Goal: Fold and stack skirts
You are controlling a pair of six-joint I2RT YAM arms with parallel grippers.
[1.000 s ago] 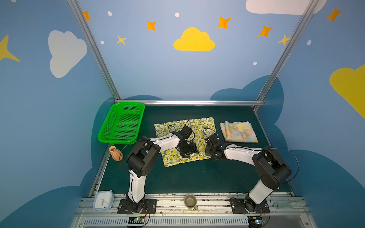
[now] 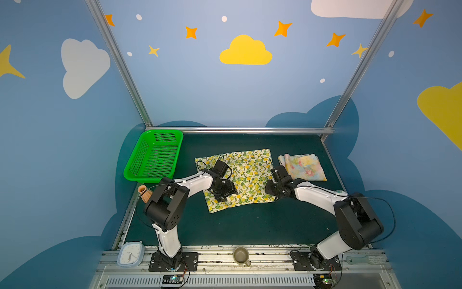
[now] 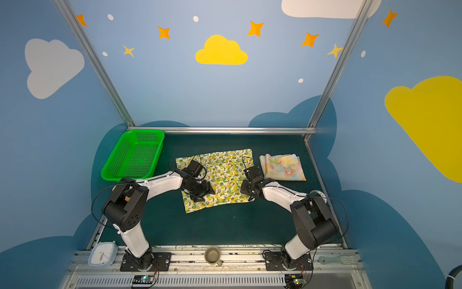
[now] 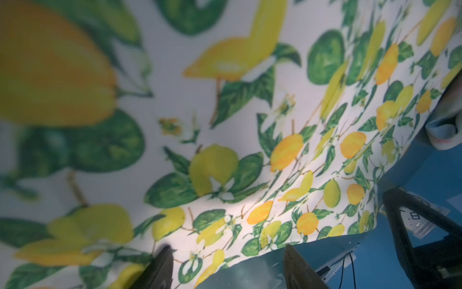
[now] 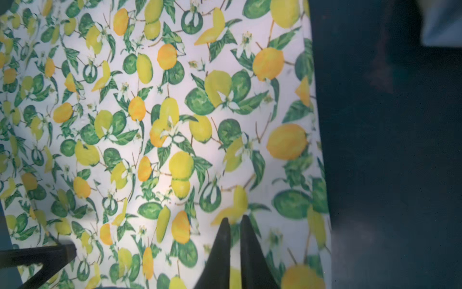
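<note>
A lemon-print skirt (image 2: 247, 173) lies spread flat on the green mat, seen in both top views. My left gripper hangs over its left part, open, with the print close beneath. My right gripper is at the skirt's right edge, its fingertips close together over the fabric; whether they grip anything cannot be seen clearly. A pastel floral piece (image 2: 303, 168) lies folded at the back right, beside the lemon skirt.
A green perforated basket (image 2: 153, 154) stands at the back left, with a peach vase (image 2: 144, 193) in front of it. A mug (image 2: 240, 255) sits on the front rail. Bare mat (image 2: 255, 226) lies along the front.
My left gripper has moved leftward over the lemon skirt and my right gripper rightward toward its edge. The pastel piece has not moved.
</note>
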